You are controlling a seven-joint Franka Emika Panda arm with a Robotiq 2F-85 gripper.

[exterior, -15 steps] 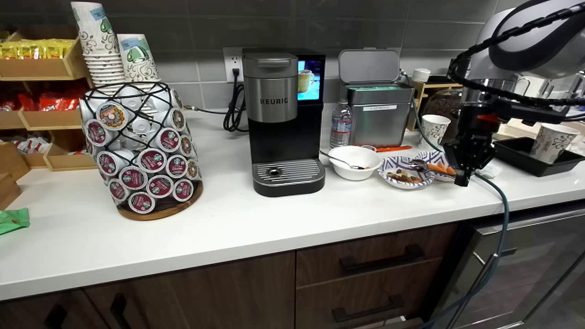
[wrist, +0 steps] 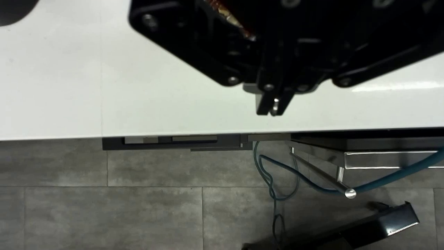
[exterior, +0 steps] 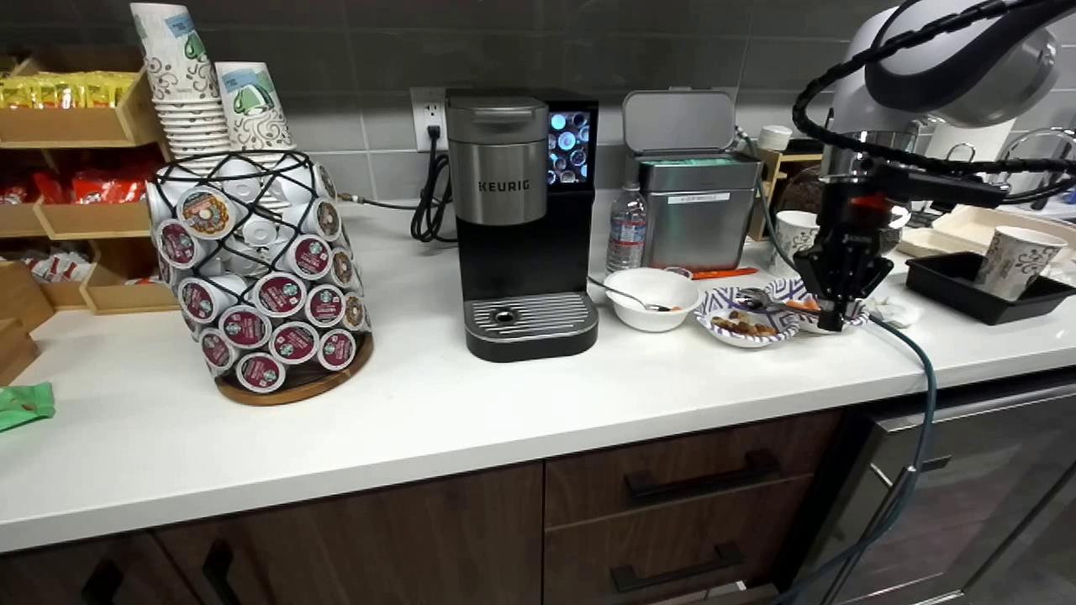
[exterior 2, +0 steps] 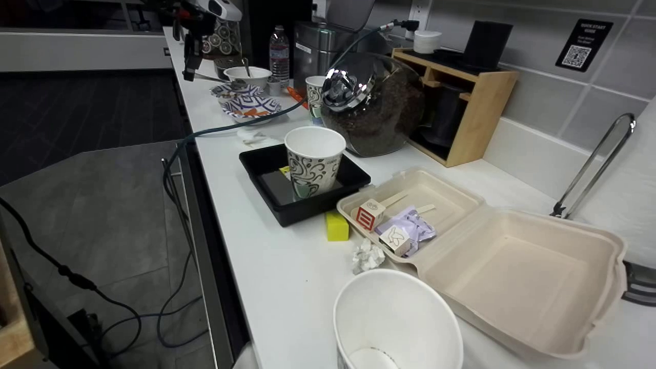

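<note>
My gripper (exterior: 833, 318) is shut on the handle of a metal spoon (exterior: 753, 297), whose bowl end points left over a patterned paper bowl of nuts or similar bits (exterior: 744, 341). In the wrist view, a sliver of metal shows between the fingertips of the gripper; the spoon's far end is out of sight there. A second patterned bowl (exterior 2: 275, 109) holds orange pieces. To the left, a white bowl (exterior: 653, 317) has another spoon (exterior: 633, 298) leaning in it. Whether the held spoon carries anything is too small to tell.
Behind the bowls stand a water bottle (exterior: 626, 228), a steel bin (exterior: 700, 207) and a paper cup (exterior 2: 314, 98). A coffee maker (exterior: 504, 222) is farther left. A blue-green cable (exterior: 913, 348) hangs over the counter's front edge. Clear counter lies before the bowls.
My gripper has shifted a little left and slightly up in exterior view 1, carrying the spoon with it. The spoon's bowl end is now farther left. The bowls have stayed put.
</note>
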